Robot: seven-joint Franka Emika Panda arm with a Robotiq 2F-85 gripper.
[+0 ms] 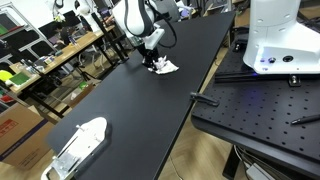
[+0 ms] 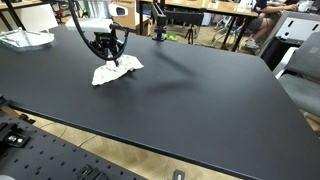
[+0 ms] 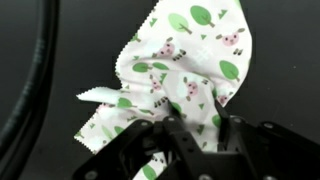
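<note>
A white cloth point(image 3: 180, 50) printed with green trees and small pink animals lies crumpled on the dark table. It shows as a pale heap in exterior view 1 point(image 1: 165, 67) and exterior view 2 point(image 2: 126, 65). My gripper is right down at the cloth, pointing at its middle. In the wrist view its dark fingertips stand a little apart, with bunched fabric showing between and beneath them. Whether they pinch the fabric cannot be made out. From outside, the gripper point(image 1: 152, 63) touches or nearly touches the heap.
A pale tray-like item point(image 1: 82, 145) lies on the table away from the cloth. The dark tabletop point(image 2: 210, 110) is bare over a wide area. A black cable point(image 3: 35, 90) crosses the wrist view's left side.
</note>
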